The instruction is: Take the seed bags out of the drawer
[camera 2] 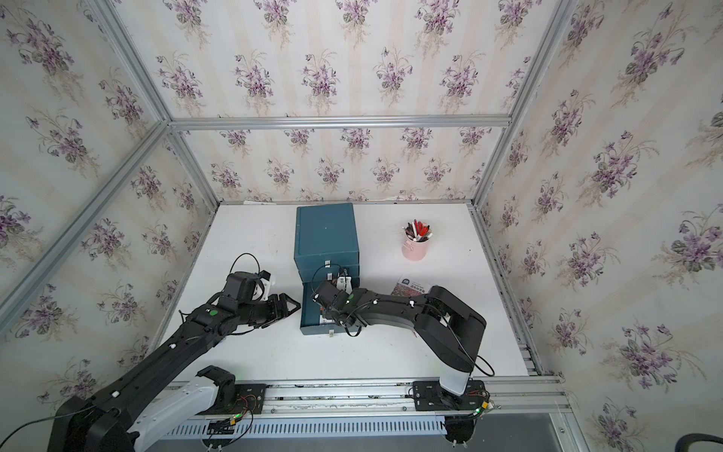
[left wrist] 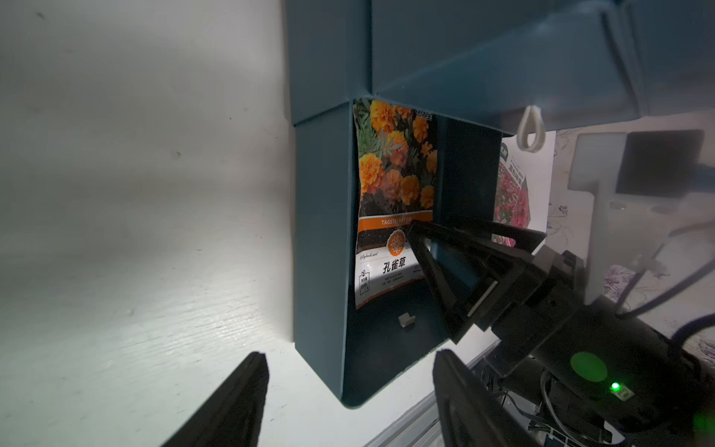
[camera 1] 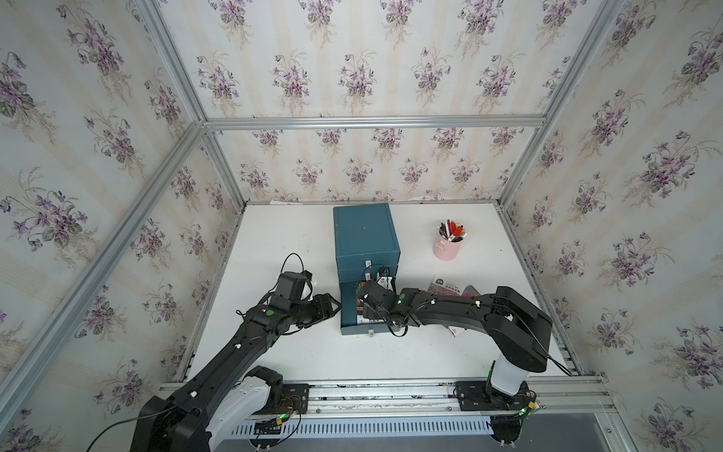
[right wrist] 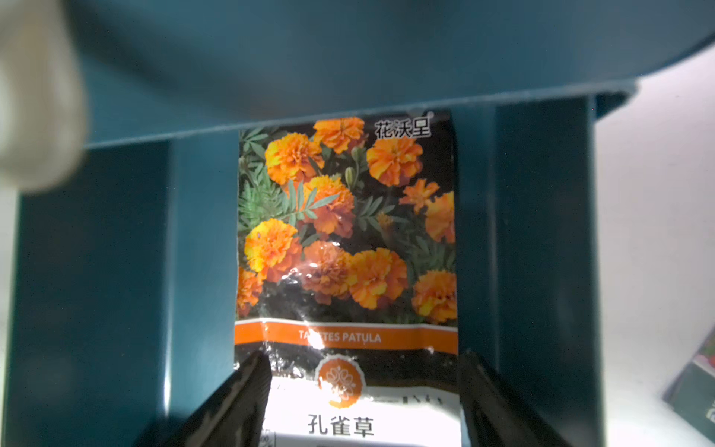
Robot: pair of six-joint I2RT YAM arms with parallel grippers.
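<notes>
A marigold seed bag (right wrist: 346, 260) lies flat in the open lower drawer (left wrist: 320, 246) of the blue cabinet (camera 1: 365, 229). Over the bag's lower part stands my right gripper, open, its fingers at either side of the bag; nothing shows gripped. My left gripper is partly open beside the drawer's front left side, with nothing between its fingers. In the top views the right arm hides much of the drawer. More seed bags (camera 1: 444, 286) lie on the table right of the drawer, partly covered by that arm.
A pink cup (camera 1: 446, 248) of pens stands at the back right. The cabinet's upper part overhangs the back of the drawer. Table in front of the drawer and to its left is bare.
</notes>
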